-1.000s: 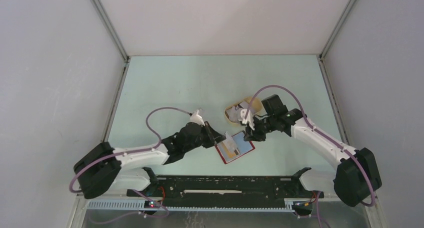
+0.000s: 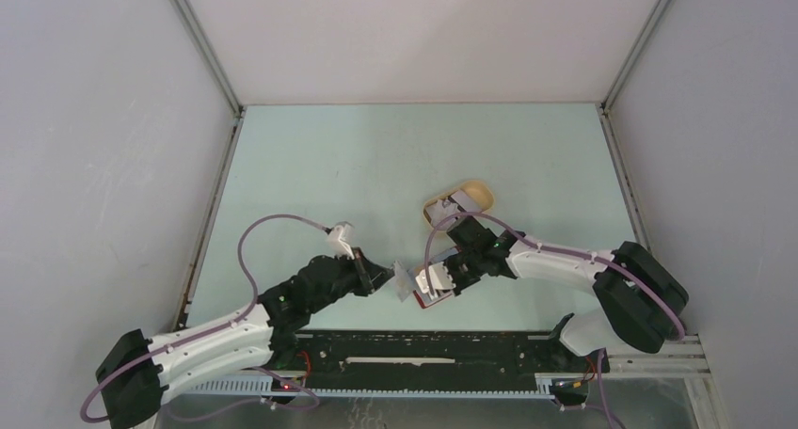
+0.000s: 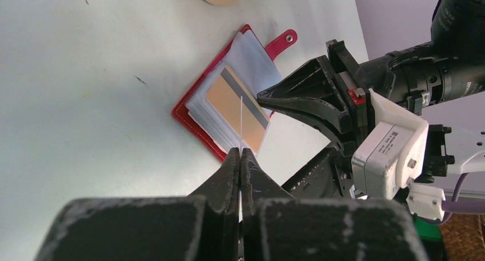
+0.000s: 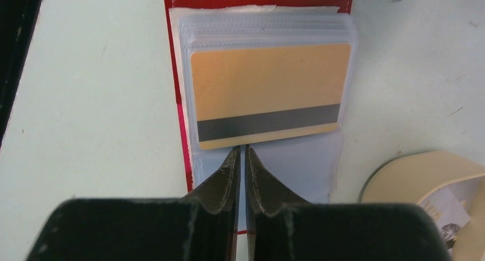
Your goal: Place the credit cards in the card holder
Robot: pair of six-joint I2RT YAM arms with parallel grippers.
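The card holder, with a red cover point(image 3: 201, 136) and clear sleeves, lies open near the front of the table. A tan card with a dark stripe point(image 4: 269, 80) sits in its top sleeve. My left gripper point(image 2: 391, 273) is shut on a thin whitish card point(image 3: 241, 123), seen edge-on in the left wrist view and beside the holder's left side in the top view. My right gripper is shut, its tips at the striped edge of the tan card's sleeve. Nothing shows between its fingers. In the top view, the right arm hides part of the holder.
A tan bin point(image 2: 483, 192) with whitish cards inside stands behind the holder. A red strap with a snap point(image 3: 281, 43) sticks out from the holder's side. The table's left and back are clear.
The left gripper, with its card, has moved left and slightly toward the front, off the holder. The right gripper has come down forward and left onto the holder.
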